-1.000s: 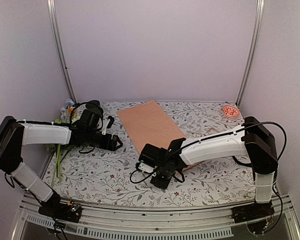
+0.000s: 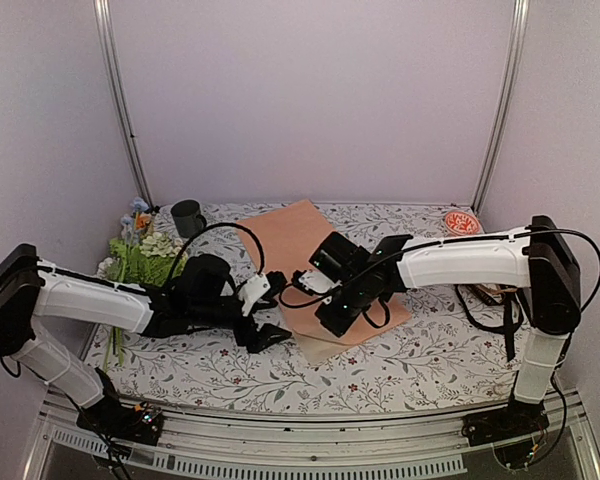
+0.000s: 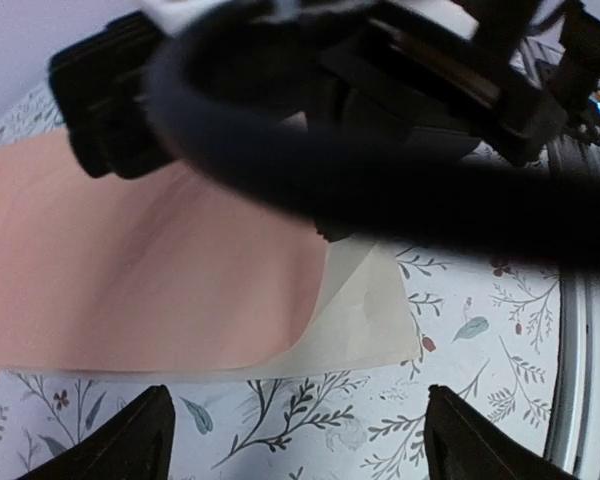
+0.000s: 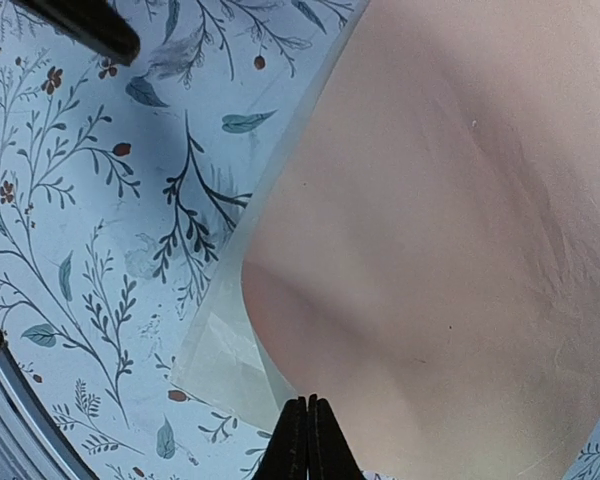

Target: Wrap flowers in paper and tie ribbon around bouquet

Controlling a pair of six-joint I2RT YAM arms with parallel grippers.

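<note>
A pink wrapping paper [image 2: 290, 230] with a pale translucent sheet [image 4: 220, 360] under its edge lies mid-table. My left gripper [image 2: 265, 325] stands open at the paper's left front; in the left wrist view its fingertips frame the sheet's edge, with the right arm's dark body above. My right gripper is shut over the paper, nothing visible between its fingers. At the left of the table lie the fake flowers [image 2: 140, 250] with green stems, partly behind the left arm.
A dark mug [image 2: 187, 219] stands at the back left. A red round item [image 2: 461, 222] sits at the back right, with dark items and straps [image 2: 490, 320] at the right. The front strip of table is mostly clear.
My left gripper has moved right and toward the front, to the paper's edge. My right gripper has moved back over the paper, uncovering its front corner.
</note>
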